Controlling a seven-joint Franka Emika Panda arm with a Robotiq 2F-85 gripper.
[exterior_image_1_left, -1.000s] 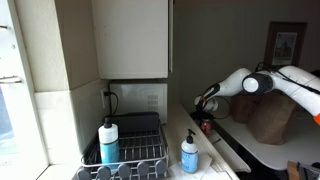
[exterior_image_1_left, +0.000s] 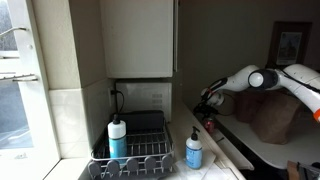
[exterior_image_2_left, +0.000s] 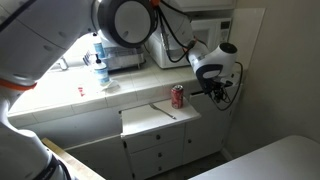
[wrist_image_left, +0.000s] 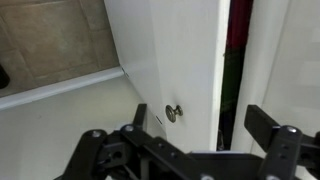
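Observation:
My gripper stands open in the wrist view, its two dark fingers wide apart with nothing gripped between them. Below and between them is a white drawer front (wrist_image_left: 165, 60) with a small round metal knob (wrist_image_left: 173, 113). Behind its top edge runs a narrow dark gap where red and green cloth-like material (wrist_image_left: 236, 55) shows. In exterior view 2 the gripper (exterior_image_2_left: 214, 92) hangs by the right end of the counter, pointing down. Its fingertips are too small there to make out.
A red can (exterior_image_2_left: 177, 96) stands on the counter left of the gripper. White drawers (exterior_image_2_left: 155, 137) lie below. A dish rack (exterior_image_1_left: 130, 158), a blue-and-white bottle (exterior_image_1_left: 117, 138) and a pump bottle (exterior_image_1_left: 194, 150) stand further along the counter.
The arm has shifted slightly upward in exterior view 1 over the last second. The bottles, dish rack and can look unmoved.

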